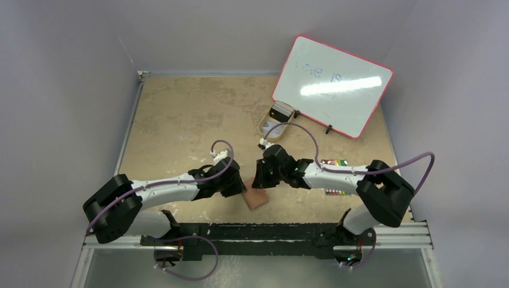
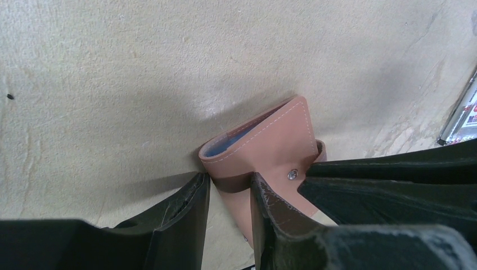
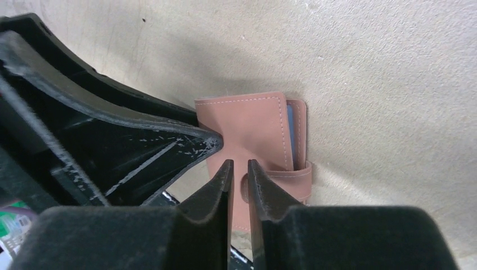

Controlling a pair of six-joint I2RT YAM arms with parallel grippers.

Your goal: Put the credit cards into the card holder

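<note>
The pinkish-brown card holder lies on the table between my two grippers. In the left wrist view its near end bulges apart, and a blue card or lining shows inside. My left gripper stands part open over that bulging end, a finger on either side; whether it pinches the leather is unclear. From the other side, my right gripper reaches over the holder near its strap, fingers slightly apart. A thin blue edge shows between the holder's layers there.
A tan tray at the back holds a dark and grey stack, perhaps cards. Behind it leans a red-framed whiteboard. Colourful packs lie right, beside the right arm. The table's left half is clear.
</note>
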